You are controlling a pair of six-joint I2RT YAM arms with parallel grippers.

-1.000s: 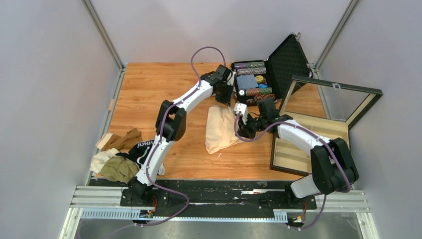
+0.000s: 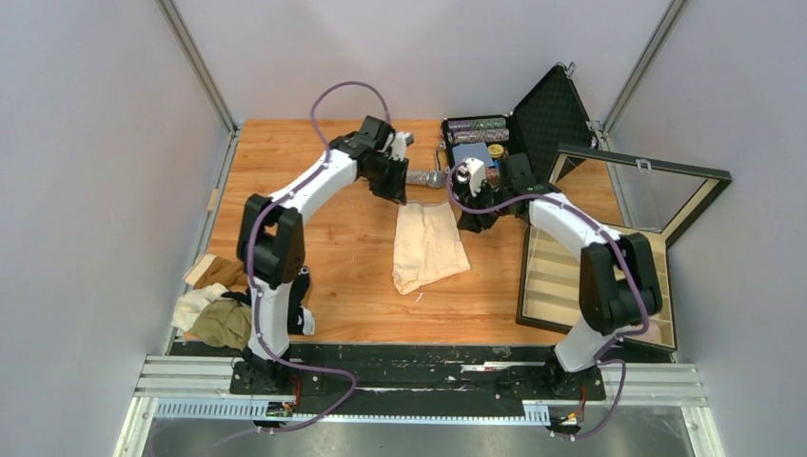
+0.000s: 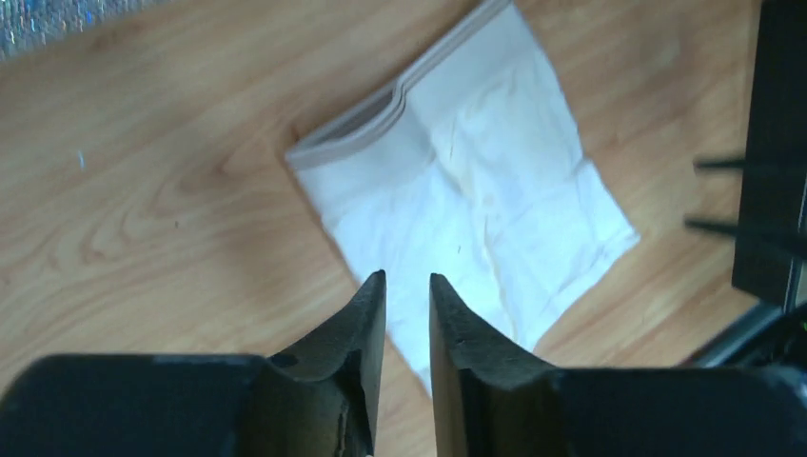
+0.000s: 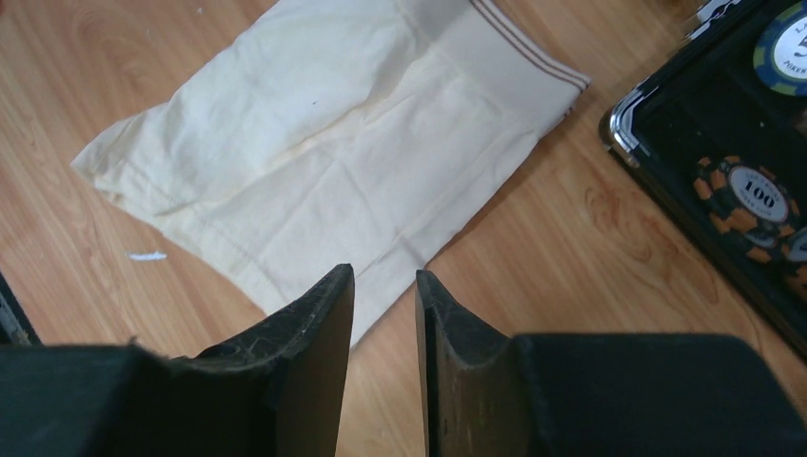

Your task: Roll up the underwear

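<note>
Cream underwear (image 2: pixel 428 248) with a striped waistband lies spread on the wood, a lengthwise fold along it, waistband toward the back. In the top view my left gripper (image 2: pixel 395 190) hangs above its back-left corner, and my right gripper (image 2: pixel 468 221) is over the wood by its back-right side. The left wrist view shows the garment (image 3: pixel 447 209) below narrowly parted fingers; the right wrist view shows it (image 4: pixel 324 171) beyond fingers that stand a little apart. Neither gripper has anything visible between its fingers.
An open case of poker chips (image 2: pixel 470 156) stands at the back right, a silver cylinder beside it. A glass-lidded box (image 2: pixel 554 286) occupies the right. Piled clothes (image 2: pixel 225 324) lie at the front left. Bare wood is left of the underwear.
My left gripper has moved left from near the chip case. My right gripper has moved toward the back, away from the garment's right front. The underwear looks unchanged.
</note>
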